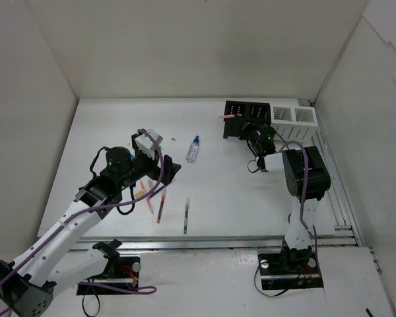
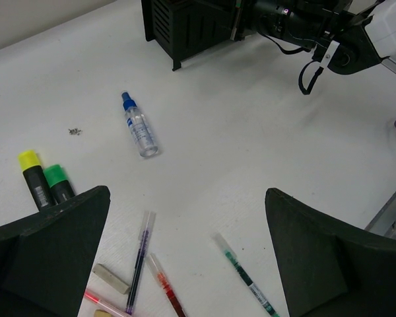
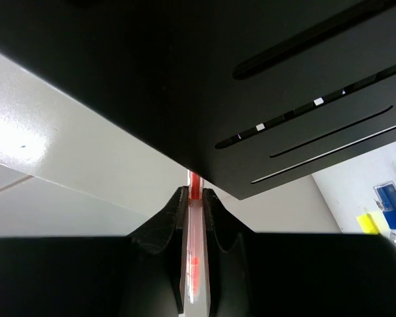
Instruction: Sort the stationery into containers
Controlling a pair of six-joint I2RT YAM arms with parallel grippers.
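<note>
My right gripper is shut on a clear pen with red parts (image 3: 194,264). Against the black slotted container (image 1: 230,125) at the back right, that pen (image 1: 227,116) lies roughly level in the top view, pointing left. In the right wrist view the container's wall (image 3: 152,86) hides its far end. Over the left part of the table, my left gripper stands open, nothing between its fingers. Below it lie a purple pen (image 2: 140,261), a red pen (image 2: 165,285), a green pen (image 2: 244,272), and yellow and green highlighters (image 2: 36,179) (image 2: 58,183).
A white slotted container (image 1: 294,121) stands right of the black one. A clear bottle with a blue cap (image 2: 140,129) lies mid-table. An eraser-like block (image 2: 111,279) rests among the pens. The table's centre right is bare.
</note>
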